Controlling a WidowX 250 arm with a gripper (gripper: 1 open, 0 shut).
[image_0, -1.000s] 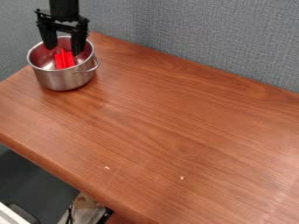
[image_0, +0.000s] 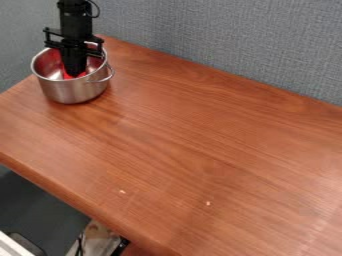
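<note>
A steel pot (image_0: 75, 88) stands on the wooden table at the back left corner. My black gripper (image_0: 75, 66) reaches down into the pot from above, its lower end below the rim. Something red (image_0: 60, 60) inside the pot shows beside the gripper, mostly hidden by it. The fingertips are too small and dark to tell what, if anything, is between them.
The wooden table (image_0: 214, 150) is bare to the right and front of the pot. A grey fabric panel (image_0: 227, 40) stands along the back edge. Cables and other items lie below the table's front left edge.
The gripper has moved downward into the pot over the last second, now covering much of the red thing that showed clearly before. The pot stands in the same place.
</note>
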